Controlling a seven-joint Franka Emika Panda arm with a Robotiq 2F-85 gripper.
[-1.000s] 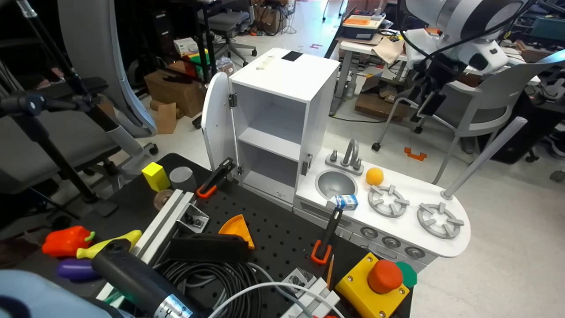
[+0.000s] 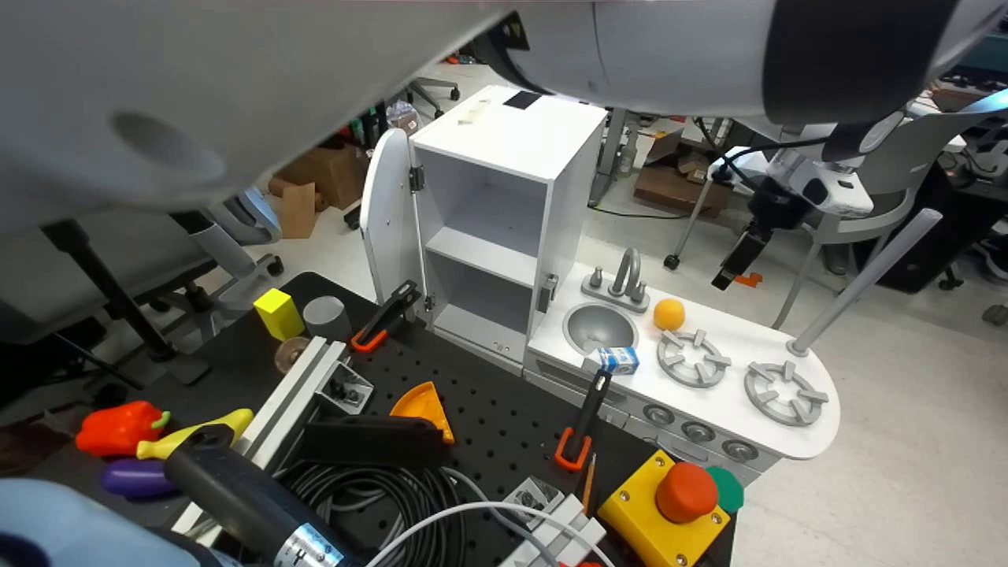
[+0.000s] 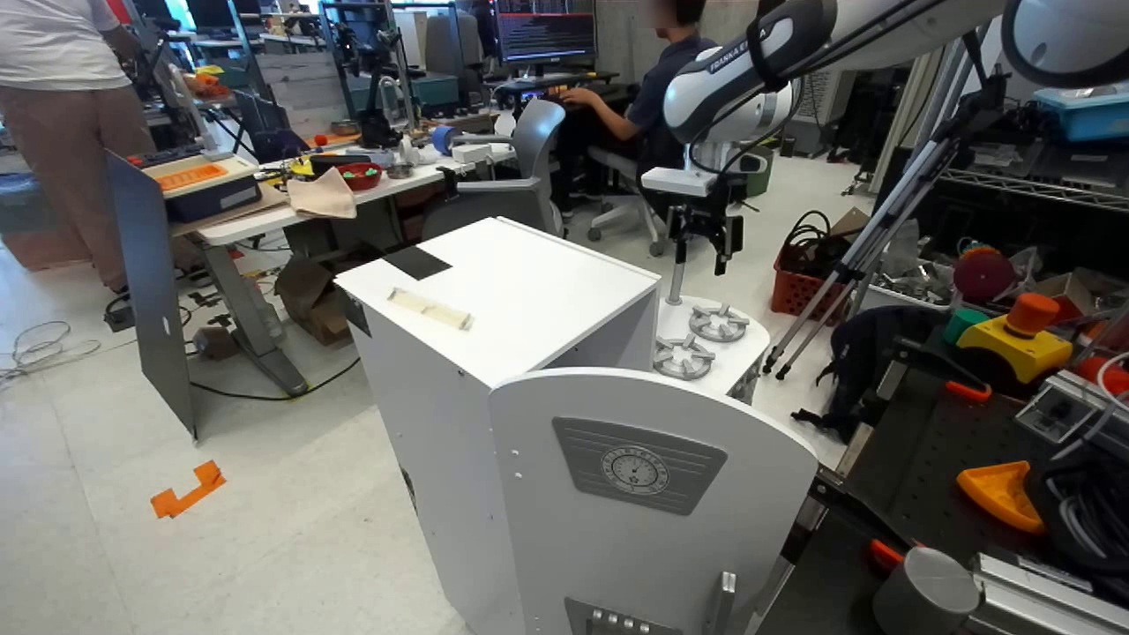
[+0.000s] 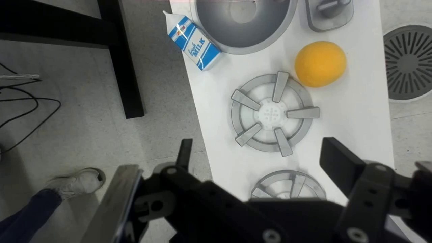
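Note:
My gripper is open over the toy kitchen's white counter [image 4: 352, 117], its fingers wide apart and nothing between them. In exterior view 1 the gripper [image 2: 725, 276] hangs above the far side of the stove, clear of everything. An orange fruit [image 4: 320, 64] rests on the counter beside a grey burner [image 4: 305, 125] and near the faucet. On the counter's front edge, against the sink [image 4: 259, 44], lies a blue and white milk carton [image 4: 196, 44] on its side.
To the left of the sink stands a white cabinet [image 2: 579, 189], its door [image 2: 387, 222] swung open and both shelves bare. A grey post [image 2: 865, 283] rises at the counter's right end. The black cart [image 2: 501, 406] in front carries tools, toy food and an emergency-stop box [image 2: 628, 505].
My arm has swung across the top of exterior view 1, and the gripper has come lower and to the left, nearer the counter. The fruit and carton stay where they were.

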